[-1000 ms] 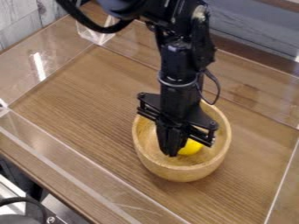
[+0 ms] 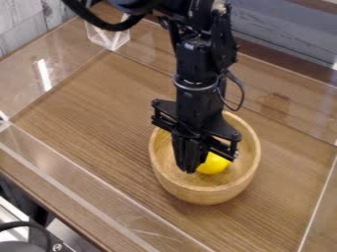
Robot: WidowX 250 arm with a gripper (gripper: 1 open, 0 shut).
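My black gripper [image 2: 187, 159] hangs low into a round wooden bowl [image 2: 198, 189], its fingertips shut near a yellow object [image 2: 215, 166] that lies inside. The yellow object is partly hidden behind the fingers, and I cannot tell whether they touch it. Nothing shows clearly between the fingertips.
The wooden table [image 2: 79, 118] is mostly clear to the left and rear of the bowl. A clear plastic container [image 2: 110, 30] stands at the back left. A pale wall edges the table at the back right.
The gripper and arm have shifted very slightly; the bowl and yellow object look almost the same.
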